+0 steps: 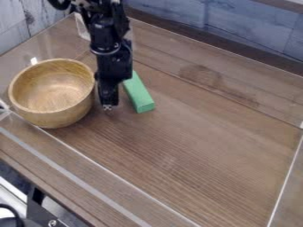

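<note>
My dark gripper [109, 96] hangs low over the wooden table, just right of a tan bowl [50, 92] at the left. Nothing shows between its fingers, and it looks shut. A flat green block [137, 91] lies to the right of the gripper, long side running front to back and slightly slanted.
The wooden table [207, 155] is clear across the right and the front. A pale object at the back, behind the arm, is partly hidden. A wall lines the back edge, and a dark cable lies at the bottom left corner.
</note>
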